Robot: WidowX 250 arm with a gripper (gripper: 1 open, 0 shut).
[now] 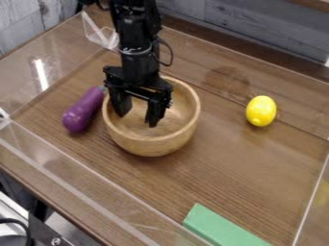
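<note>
A wide tan bowl (161,139) sits near the middle of the wooden table. My black gripper (140,108) reaches down from the top into the bowl, over its back-left part; I cannot tell whether it is open or shut, or whether anything is between its fingers. A purple eggplant (81,111) lies just left of the bowl.
A yellow egg-shaped object (261,110) stands to the right with clear table around it. A green block (225,229) lies at the front right. A grey wall runs along the back. The front middle of the table is free.
</note>
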